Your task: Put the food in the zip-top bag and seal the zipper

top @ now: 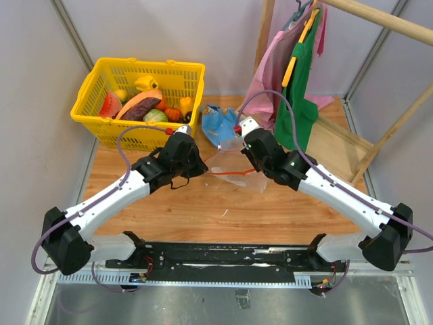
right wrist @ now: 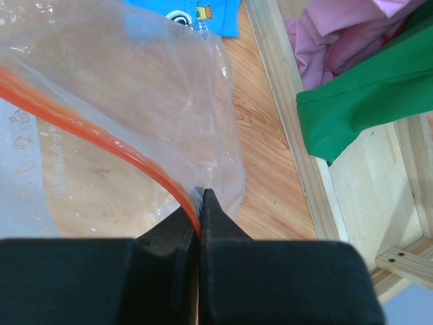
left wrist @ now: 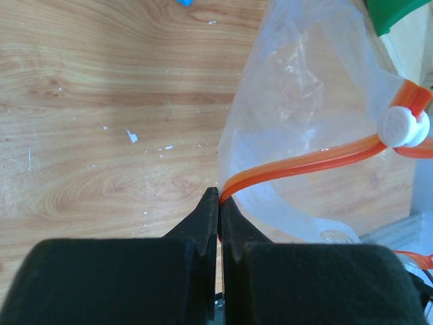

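Between the two arms hangs a clear zip top bag (top: 233,161) with an orange zipper edge and its mouth spread. In the left wrist view a white slider (left wrist: 403,127) sits on the orange strip (left wrist: 304,164). My left gripper is shut on the strip at one corner of the mouth. On the other side my right gripper is shut on the bag's orange edge (right wrist: 108,141). The bag looks empty from these views. Toy food, such as a watermelon slice (top: 110,105) and an eggplant (top: 139,108), lies in the yellow basket (top: 86,105).
Behind the bag lies a blue printed packet (top: 218,125). A wooden rack at the right carries a green cloth (top: 301,88) and a pink cloth (top: 270,71) on hangers, close to my right arm. The front table is clear apart from small scraps.
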